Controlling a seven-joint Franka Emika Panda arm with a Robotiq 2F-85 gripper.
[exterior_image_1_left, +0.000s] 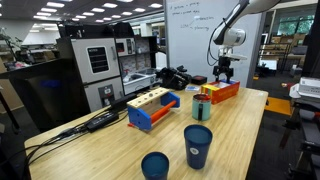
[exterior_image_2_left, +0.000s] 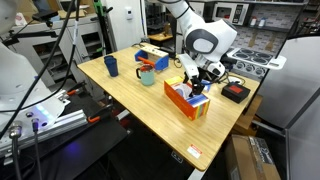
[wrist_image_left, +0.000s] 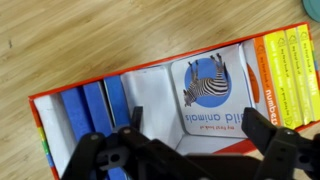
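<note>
A red box on the wooden table holds several small books. In the wrist view, a white book with a zebra on its cover, lettered "wild animals", sits in the middle of the box. Blue book spines stand to its left; orange and yellow books fill the right end. Above the box is my gripper, open, its fingers spread wide to either side of the zebra book's lower part. Whether the fingertips touch anything cannot be told. In exterior view 1 the gripper appears small over the red box.
Two dark blue cups, a green-and-red mug and a wooden rack with a blue base stand along the table. A black object lies beside the box. Bare table lies in front of it.
</note>
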